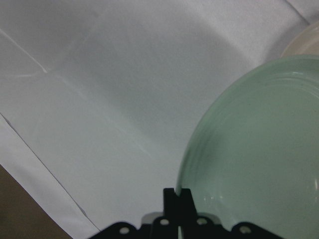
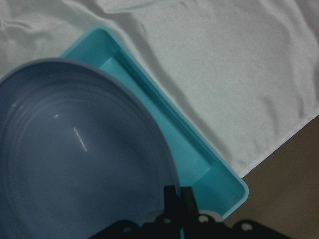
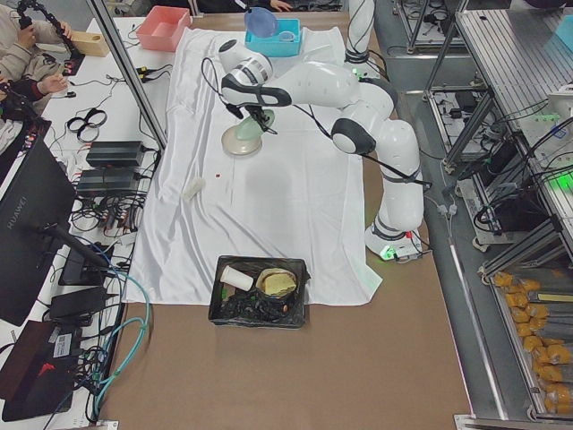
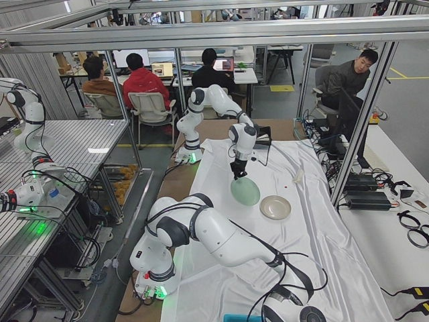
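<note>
My left gripper is shut on the rim of a pale green plate (image 1: 254, 144), held tilted beside and partly over a beige plate (image 4: 275, 207) on the white cloth, as the camera views show. My right gripper is shut on the rim of a blue plate (image 2: 84, 149), which hangs over a turquoise tray (image 2: 224, 194) at the far end of the cloth in the camera left view.
A black bin (image 3: 258, 313) with a white cylinder and other items sits at the near edge of the cloth. A pink tub (image 3: 163, 29) stands on the side table. The cloth's middle is largely clear.
</note>
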